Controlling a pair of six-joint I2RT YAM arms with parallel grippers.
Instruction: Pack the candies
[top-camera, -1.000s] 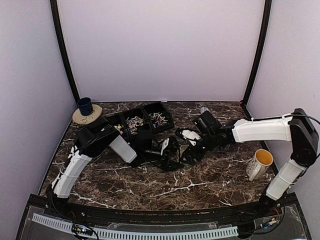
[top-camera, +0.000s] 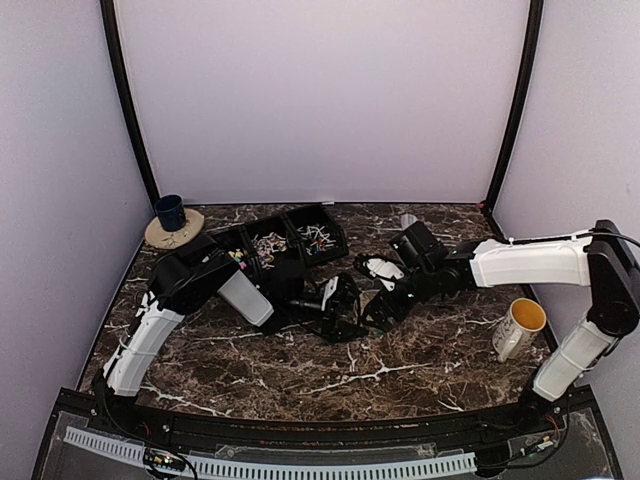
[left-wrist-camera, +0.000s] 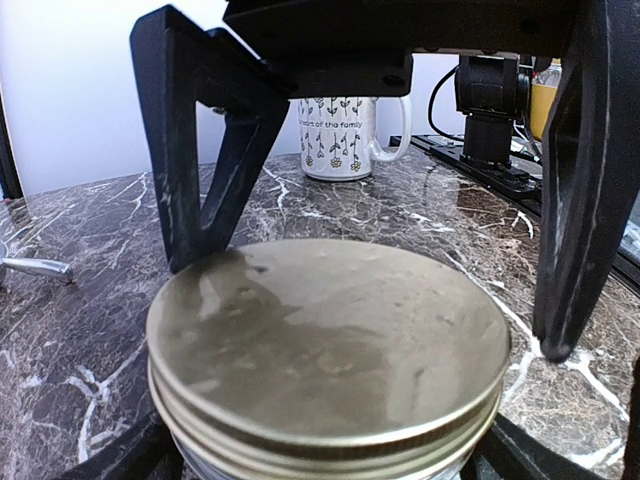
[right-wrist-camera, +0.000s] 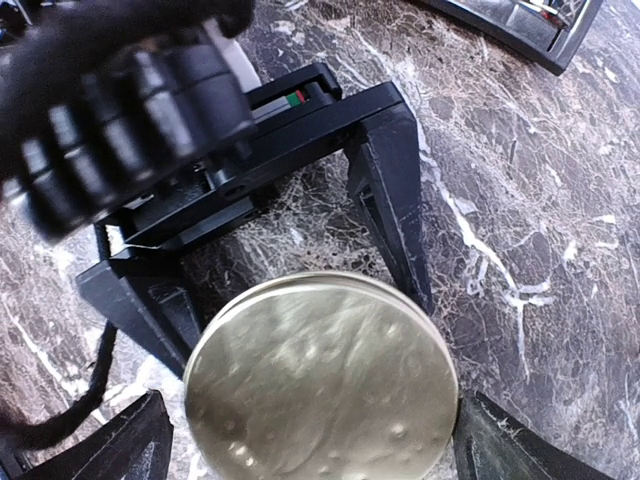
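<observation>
A jar with a gold lid (left-wrist-camera: 330, 340) stands between my two grippers, mostly hidden in the top view. My left gripper is open around the jar, one finger on either side, close against it. My right gripper is also open, over the lid; in the left wrist view one finger comes down at the lid's left edge, the other hangs clear to the right. Its own fingers (right-wrist-camera: 505, 450) show at the lower corners of the right wrist view. A black divided tray (top-camera: 338, 243) at the back holds small colourful candies (top-camera: 270, 243).
A white mug (top-camera: 512, 340) with an orange inside stands at the right. At the back left a dark blue cup (top-camera: 170, 212) sits on a round coaster (top-camera: 157, 236). The front of the marbled table (top-camera: 290, 375) is free.
My right arm has shifted and turned slightly at the jar. The left arm stays still.
</observation>
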